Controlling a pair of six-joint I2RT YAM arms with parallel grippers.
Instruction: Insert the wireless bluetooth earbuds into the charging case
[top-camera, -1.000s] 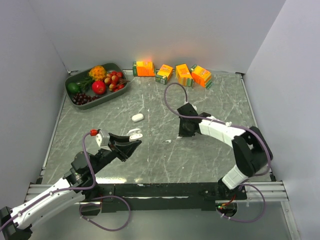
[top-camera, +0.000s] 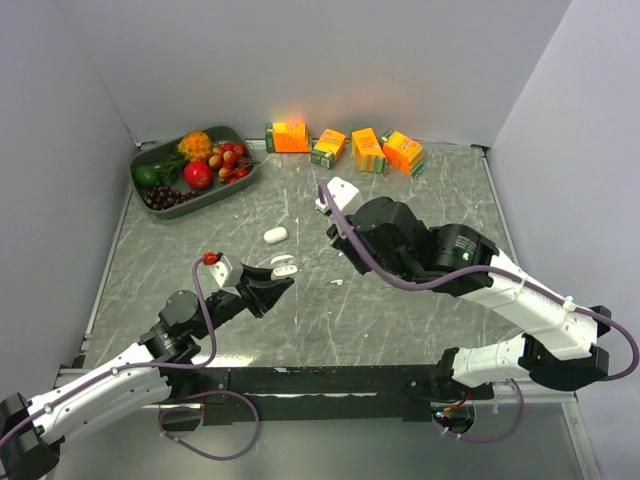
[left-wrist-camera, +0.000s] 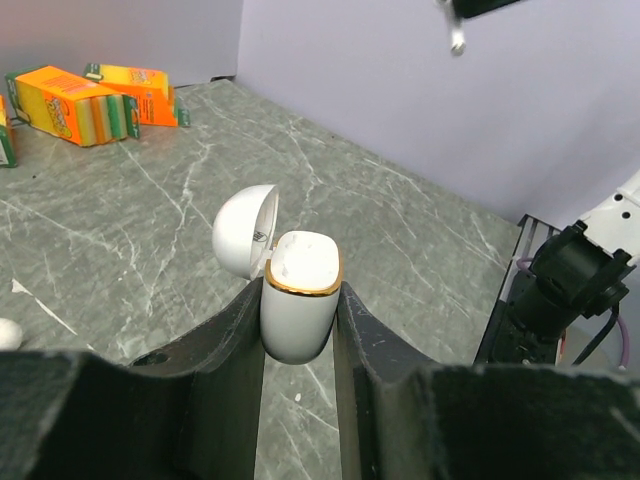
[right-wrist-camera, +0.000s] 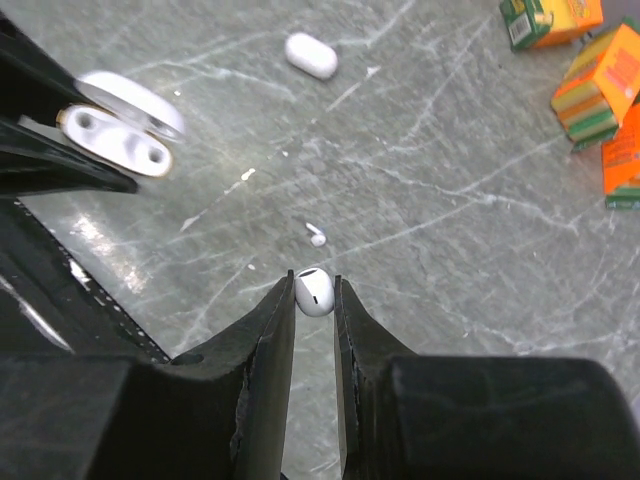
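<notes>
My left gripper is shut on the white charging case, its lid open; in the right wrist view its two round slots (right-wrist-camera: 118, 140) show. My right gripper is shut on a white earbud (right-wrist-camera: 314, 290), raised above the mat to the right of the case. Another earbud (right-wrist-camera: 318, 236) lies on the grey marbled mat beneath it. A white oval object (top-camera: 275, 235) lies on the mat behind the case.
A tray (top-camera: 155, 205) of fruit and vegetables stands at the back left. Several orange boxes (top-camera: 368, 152) line the back. The middle of the mat is mostly clear.
My right gripper has risen from the mat with an earbud and shifted toward the left. My left gripper has moved slightly right with the case.
</notes>
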